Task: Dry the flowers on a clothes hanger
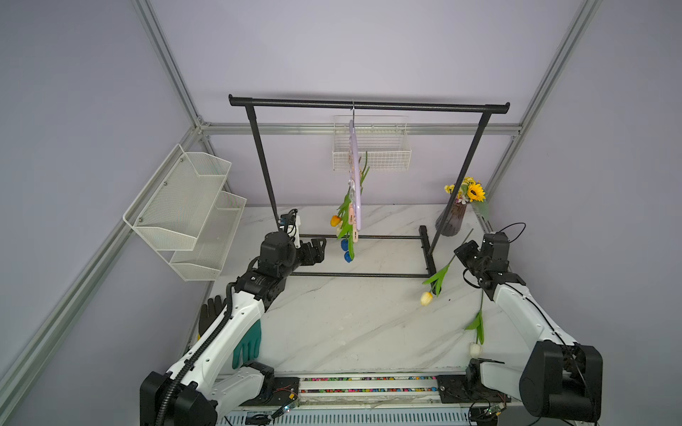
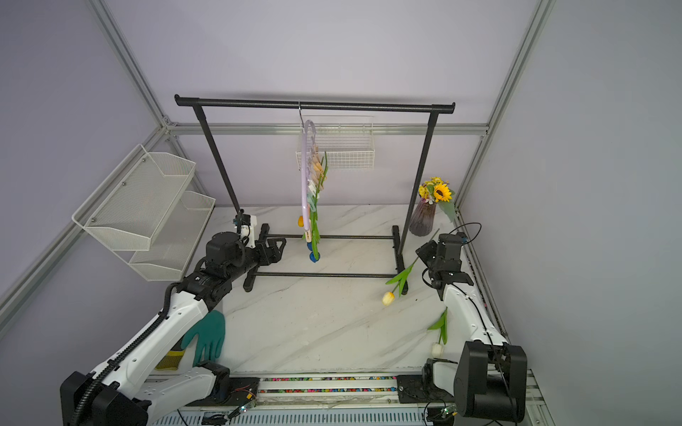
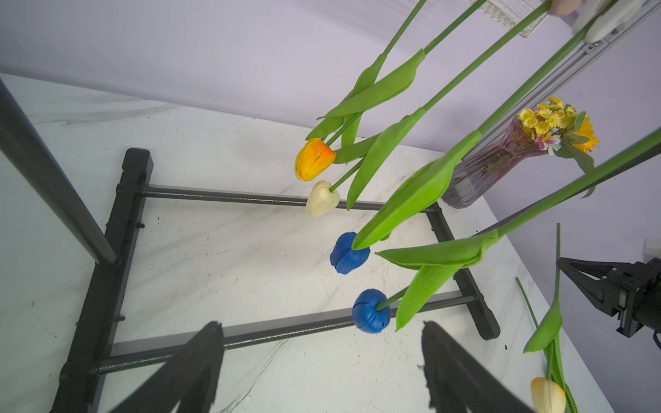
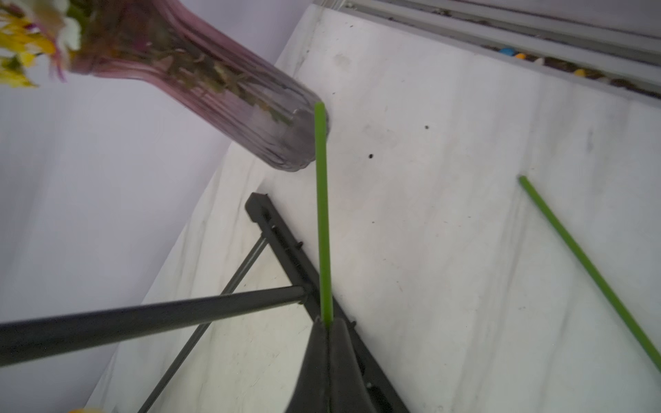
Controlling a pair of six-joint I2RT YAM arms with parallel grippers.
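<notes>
A lilac hanger (image 1: 356, 177) hangs from the black rack (image 1: 302, 102), with tulips clipped head-down: orange (image 3: 314, 159), white (image 3: 321, 199) and blue (image 3: 368, 310). My left gripper (image 1: 317, 250) is open beside them at the lower left, empty. My right gripper (image 1: 463, 252), right of the rack, is shut on the thin green stem (image 4: 322, 213) of a pale yellow tulip (image 1: 426, 298), whose head points down-left. A white tulip (image 1: 474, 349) lies near the front right of the table.
A vase (image 1: 449, 220) of sunflowers stands at the back right. A mesh rack (image 1: 177, 206) is on the left wall, gloves (image 1: 245, 346) at the front left. The table (image 1: 355, 319) is clear at the front middle.
</notes>
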